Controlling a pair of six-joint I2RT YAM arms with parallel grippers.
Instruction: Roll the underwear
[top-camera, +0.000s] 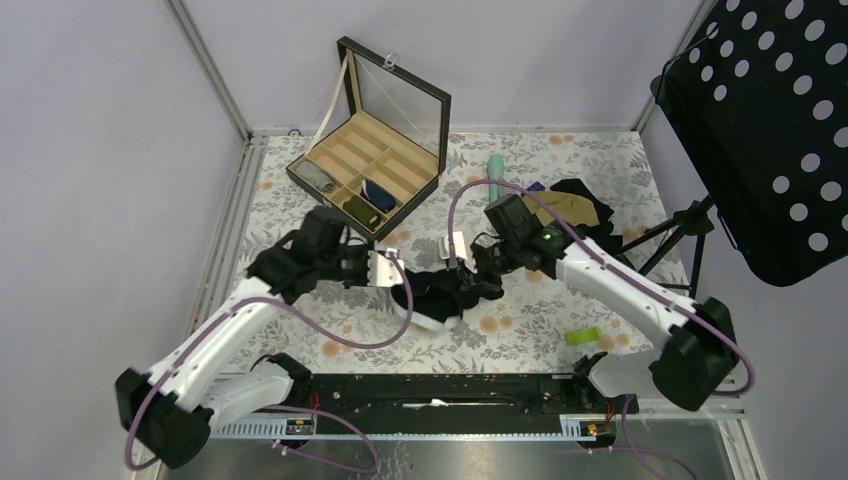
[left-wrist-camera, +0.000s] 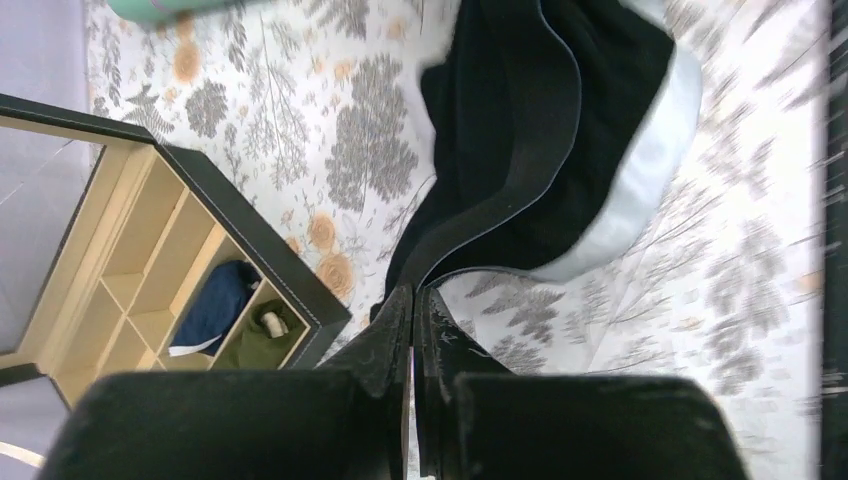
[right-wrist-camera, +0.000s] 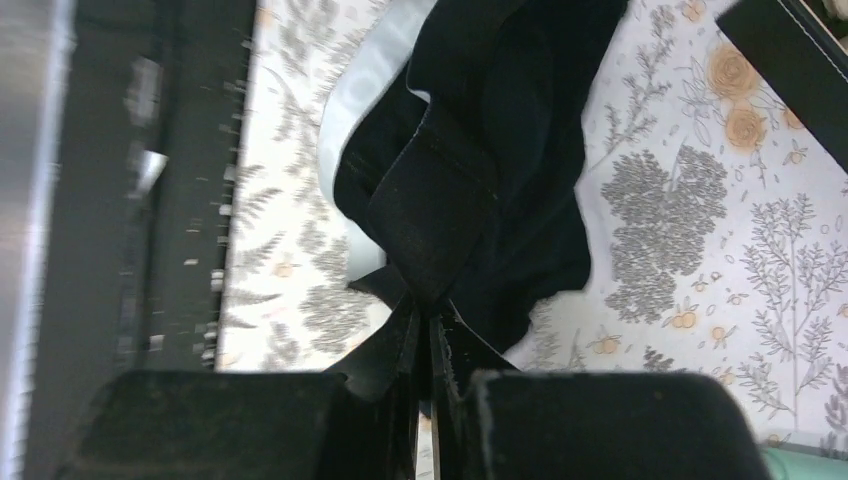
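Note:
The black underwear (top-camera: 432, 298) with its pale band hangs between both grippers at the middle of the table, folded and sagging. In the left wrist view my left gripper is shut on an edge of the black underwear (left-wrist-camera: 540, 170), whose strip runs up from the fingertips. In the right wrist view my right gripper is shut on a gathered part of the underwear (right-wrist-camera: 470, 180). The far ends of the cloth are out of frame in the wrist views.
An open compartment box (top-camera: 405, 170) with rolled dark items stands at the back left. A teal cylinder (top-camera: 495, 170) and a clothes pile (top-camera: 560, 205) lie at back right; a green object (top-camera: 582, 335) lies front right. A black stand is at the right.

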